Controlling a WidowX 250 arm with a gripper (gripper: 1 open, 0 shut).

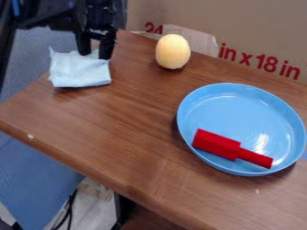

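The dark gripper (93, 43) is low at the upper left, at the top of a white folded cloth (79, 72) on the table's left edge. The cloth's upper part is raised and bunched beneath the fingers; whether the fingers are shut on it I cannot tell. A pale yellow egg-shaped object (173, 51) stands at the back. A blue plate (246, 112) is on the right, with a red object (222, 146) with a handle lying in it.
A cardboard box (252, 27) stands along the back. The middle and front of the wooden table (132, 148) are clear. The table's left edge drops to a blue surface below.
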